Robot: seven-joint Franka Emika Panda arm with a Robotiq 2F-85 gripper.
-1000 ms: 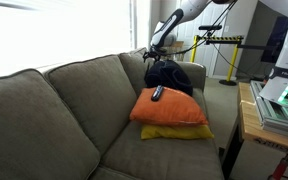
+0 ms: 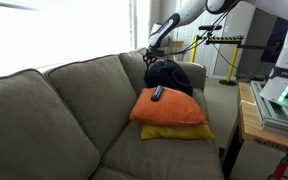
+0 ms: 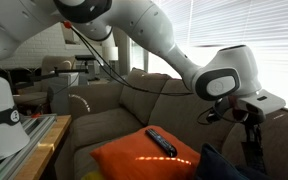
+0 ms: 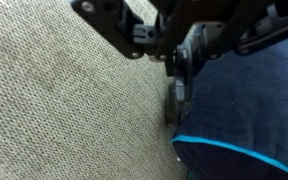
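Note:
At the far end of the couch, my gripper [image 3: 252, 138] points down between the backrest and a dark blue pillow [image 3: 214, 165]. Its fingers are closed on a narrow dark object [image 3: 253, 156]; too little shows to tell what that is. From the wrist, the gripper sits at the edge of the blue pillow [image 4: 239, 115], which has a bright blue trim. An orange pillow [image 2: 169, 108] lies nearer the camera in exterior view 1, with a black remote [image 2: 157, 93] on top.
Under the orange pillow is a yellow one [image 2: 177, 131]. The grey couch [image 2: 44, 125] has clear seat room in front. A wooden table [image 2: 254, 120] stands alongside the couch, and the backrest rises close behind my gripper.
The arm's far end has shifted slightly, staying above the far end of the couch. The pillows and the remote on the orange pillow look unmoved.

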